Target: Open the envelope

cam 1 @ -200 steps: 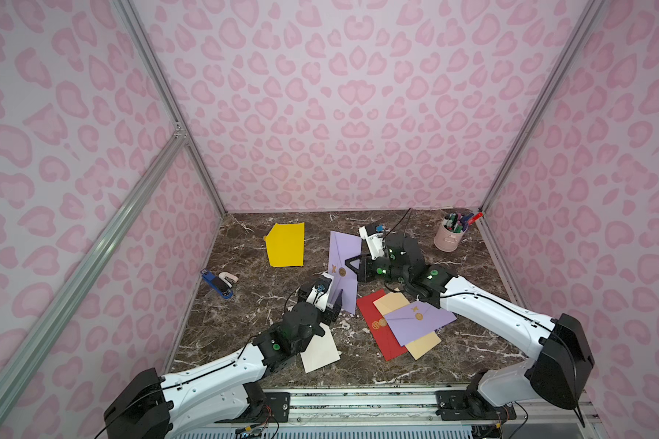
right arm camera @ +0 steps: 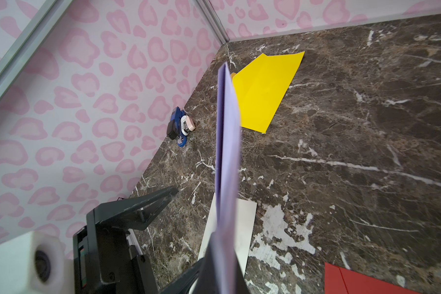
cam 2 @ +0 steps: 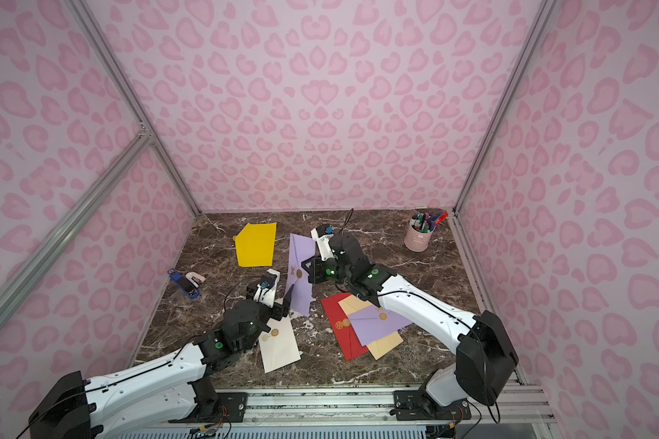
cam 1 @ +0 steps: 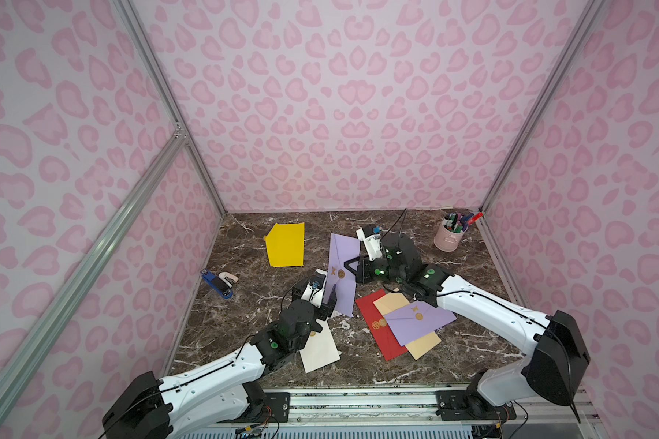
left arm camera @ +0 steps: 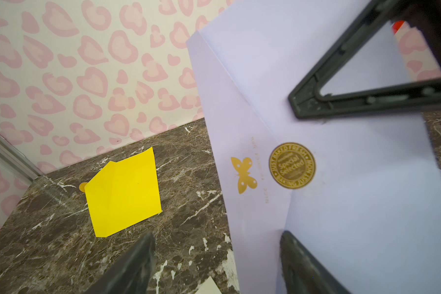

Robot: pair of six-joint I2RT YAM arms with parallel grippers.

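A lilac envelope [cam 1: 339, 252] is held up on edge above the table, its gold round seal [left arm camera: 292, 165] and butterfly print facing my left wrist camera. My right gripper [cam 1: 354, 266] is shut on its far-right side, one black finger [left arm camera: 323, 105] showing across the front. Edge-on in the right wrist view, the envelope [right arm camera: 227, 147] shows a thin dark line between two layers. My left gripper stands part open at the near left side; its right finger [left arm camera: 303, 262] overlaps the paper, its left finger [left arm camera: 132, 264] is clear. Contact there is unclear.
A yellow envelope [cam 1: 285, 245] lies back left, a white one [cam 1: 320, 349] below my left gripper. Red [cam 1: 373, 318], tan [cam 1: 422, 345] and another lilac envelope [cam 1: 424, 322] overlap at right. Staplers [cam 1: 217, 282] lie left; a pen cup [cam 1: 448, 235] stands back right.
My left gripper has shifted slightly back and left beside the envelope. The right arm and the held envelope have moved only a little.
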